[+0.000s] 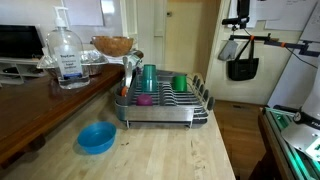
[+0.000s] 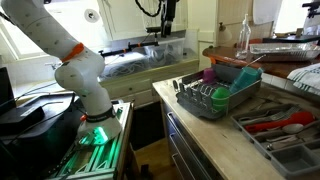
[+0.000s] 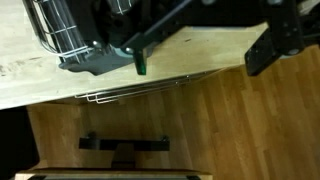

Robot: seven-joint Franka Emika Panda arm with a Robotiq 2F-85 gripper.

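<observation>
My gripper stands open, its dark fingers wide apart and nothing between them in the wrist view. In exterior view 2 the gripper [image 2: 160, 29] hangs high, well above the level of the dish rack [image 2: 235, 102]. The rack [image 1: 160, 114] sits on the counter in exterior view 1. In it are a teal cup [image 1: 150, 76], a green cup [image 1: 180, 83] and a small purple item [image 1: 145, 100]. A blue bowl [image 1: 97, 137] rests on the wooden counter in front of the rack, to its left.
A clear pump bottle [image 1: 68, 58] and a brown bowl [image 1: 113, 45] stand on the raised shelf. A cutlery tray [image 2: 285, 135] lies near the right in exterior view 2. Bare counter [image 1: 160, 150] lies in front of the rack.
</observation>
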